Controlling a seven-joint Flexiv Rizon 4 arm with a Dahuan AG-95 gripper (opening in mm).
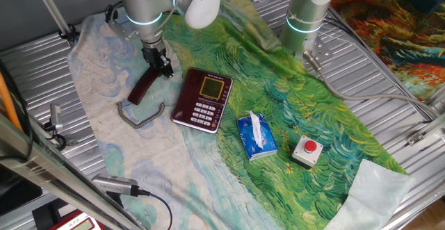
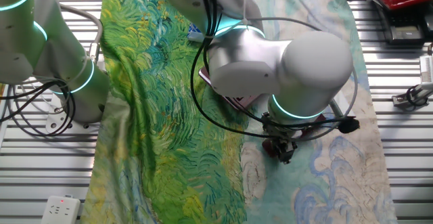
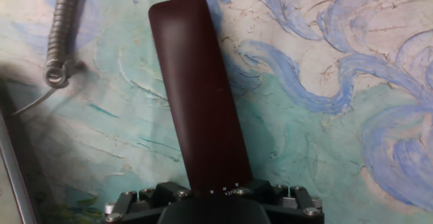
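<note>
A dark red telephone handset (image 1: pixel 144 85) lies on the painted cloth, left of its telephone base (image 1: pixel 202 100). My gripper (image 1: pixel 165 71) is at the handset's upper end. In the wrist view the handset (image 3: pixel 201 95) runs down from the top, its near end between the black fingers of my gripper. These fingers sit close along both sides of it; whether they press on it cannot be told. In the second exterior view the arm covers most of the base and handset, and my gripper (image 2: pixel 281 146) shows below the arm.
A coiled cord (image 1: pixel 142 124) curves below the handset. Right of the base are a blue tissue pack (image 1: pixel 256 137) and a red button box (image 1: pixel 306 151). A white pouch (image 1: pixel 372 195) lies at the lower right. My own arm's base (image 1: pixel 303 32) stands at the back.
</note>
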